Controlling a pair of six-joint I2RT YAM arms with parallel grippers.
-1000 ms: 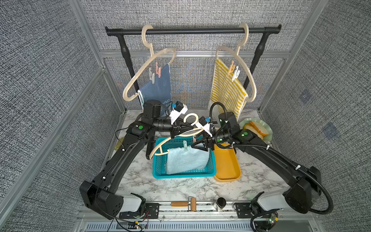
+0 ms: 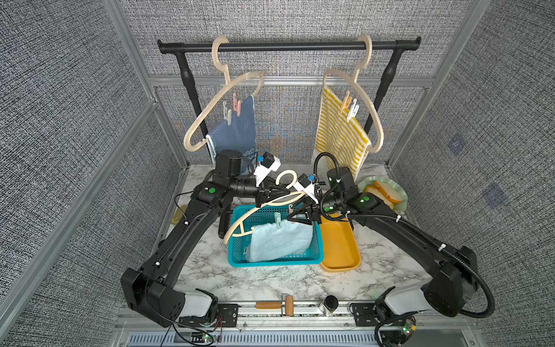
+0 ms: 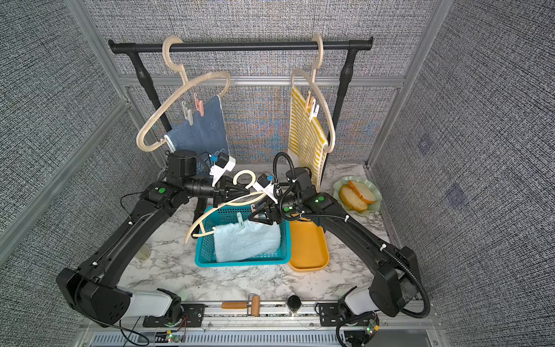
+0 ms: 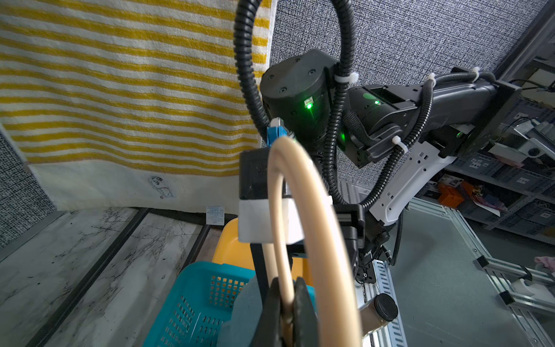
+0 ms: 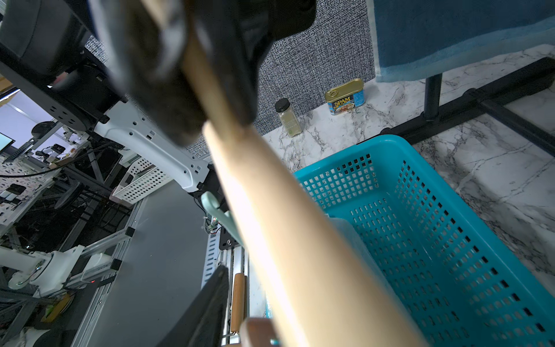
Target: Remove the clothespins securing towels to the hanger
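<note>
A beige hanger [image 2: 248, 217] is held over the teal basket, its lower bar carrying a light blue towel [image 2: 280, 243]. My left gripper [image 2: 289, 189] is shut on the hanger near its top; in the left wrist view its dark fingers [image 4: 268, 318] pinch the frame. A pale green clothespin [image 2: 277, 220] stands on the towel's upper edge. A brownish-pink clothespin [image 3: 253, 208] is further right, partly hidden by my right gripper [image 2: 291, 214], whose fingers stand apart around it. In the right wrist view, that clothespin [image 5: 259, 333] shows low beside one black finger [image 5: 202, 306].
Below is the teal basket [image 2: 234, 254], with an orange tray [image 2: 341, 248] at its right. A blue towel [image 2: 234, 130] and a yellow-striped towel [image 2: 341, 133] hang behind on pinned hangers. A plate of bread [image 3: 358, 195] stands at the back right. A wooden-handled tool and a dark-lidded jar lie at the table's front edge.
The hanger and light blue towel have shifted slightly. Both arms stay almost in place, with my right arm moving a little. The clothespins remain on the towel's edge.
</note>
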